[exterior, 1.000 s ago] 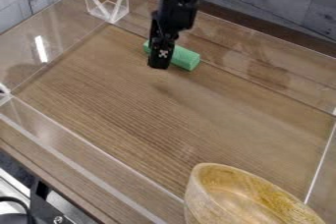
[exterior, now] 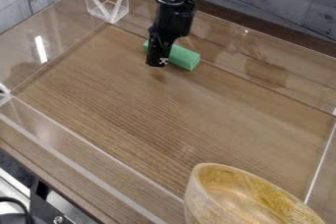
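The black robot arm reaches down from the top of the camera view to its gripper [exterior: 156, 57], which is low over the wooden table at the left end of a green block [exterior: 184, 58]. The gripper partly hides the block's left end. Whether it touches the block is unclear, and its dark fingers are too small to show what, if anything, is between them.
A large yellow oval bowl [exterior: 217, 194] sits at the bottom right. A clear plastic V-shaped piece [exterior: 108, 7] is at the back left. The middle and front left of the wooden table [exterior: 132, 120] are clear. A grey wall runs along the back.
The gripper has shifted slightly and the arm's pose has changed a little at the left end of the green block. The block shows no clear movement.
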